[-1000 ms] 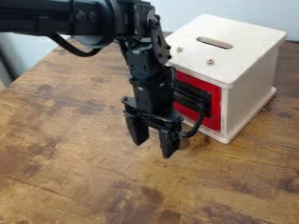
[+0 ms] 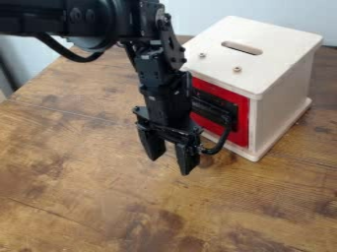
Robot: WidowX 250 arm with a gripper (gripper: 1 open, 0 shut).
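My black gripper [image 2: 170, 152] hangs above the wooden table, left of and in front of a pale wooden box [image 2: 270, 81]. Its two fingers stand apart, pointing down, with nothing visible between them. The box has a slot and two small knobs on top and a red front panel [image 2: 239, 140], partly hidden behind my arm and its cable.
The wooden table [image 2: 79, 187] is bare to the left and in front of me. Its far edge runs behind the box, with a pale wall beyond.
Compared with a second ago, the gripper sits slightly further left and a little higher. The box has not moved.
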